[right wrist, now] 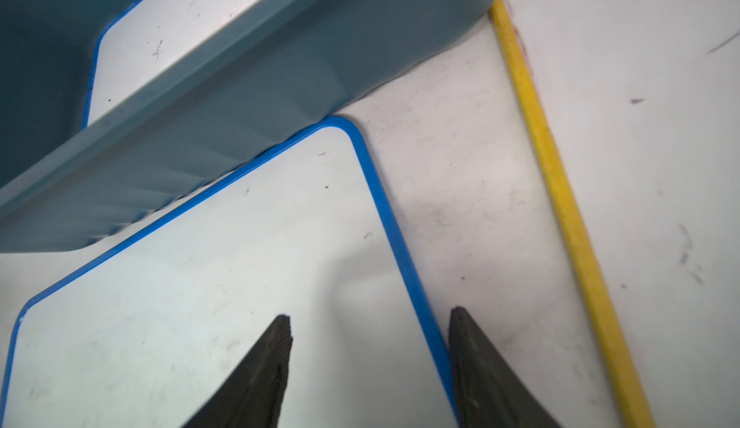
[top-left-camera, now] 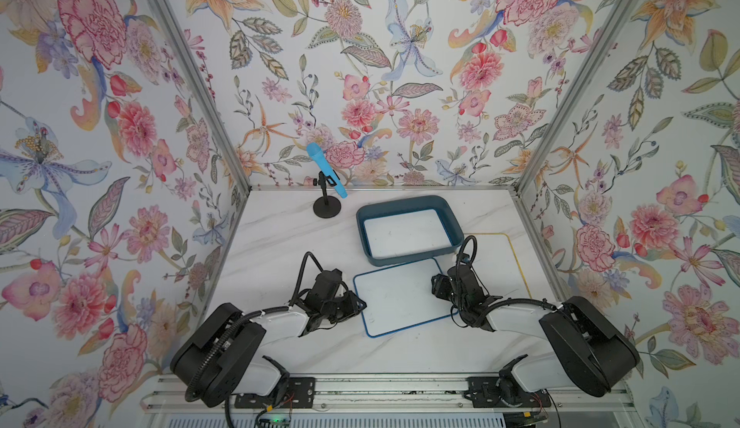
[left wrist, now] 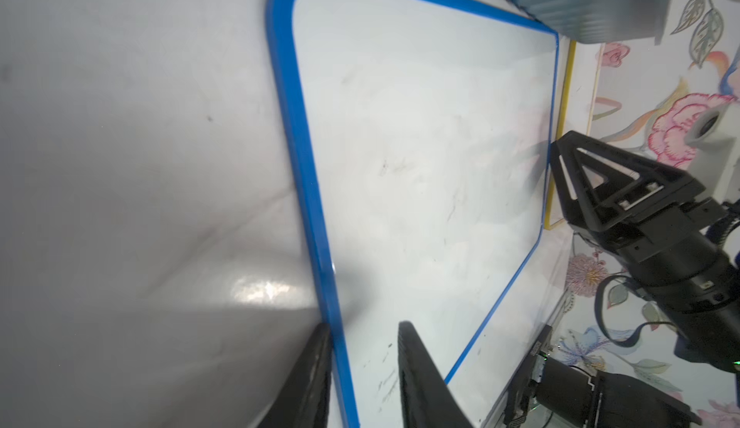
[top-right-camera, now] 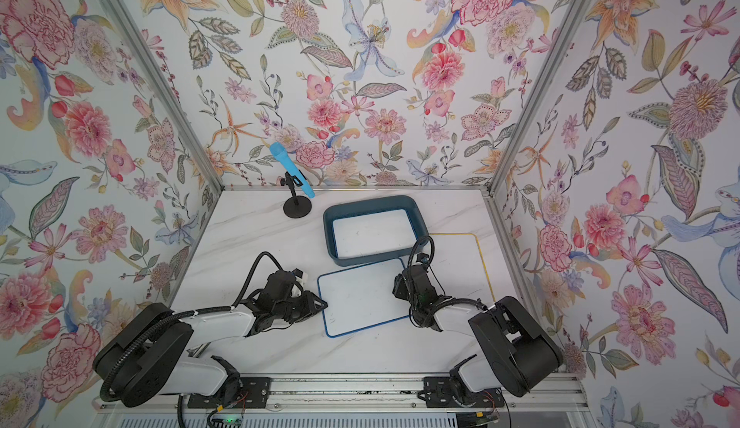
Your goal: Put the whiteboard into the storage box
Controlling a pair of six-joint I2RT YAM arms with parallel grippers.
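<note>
The blue-edged whiteboard (top-left-camera: 401, 297) lies on the table in front of the dark teal storage box (top-left-camera: 454, 231), which has another white board inside. My left gripper is part open at the whiteboard's left edge, one fingertip close beside the blue rim, the other over the white face. My right gripper is at the right edge, one finger against the blue rim, the other over the white face; whether it grips the board is hard to tell.
A blue microphone (top-left-camera: 322, 162) on a black stand (top-left-camera: 327, 208) is at the back left. A yellow-edged board (top-left-camera: 501, 266) lies at the right. The table's left side is fairly clear.
</note>
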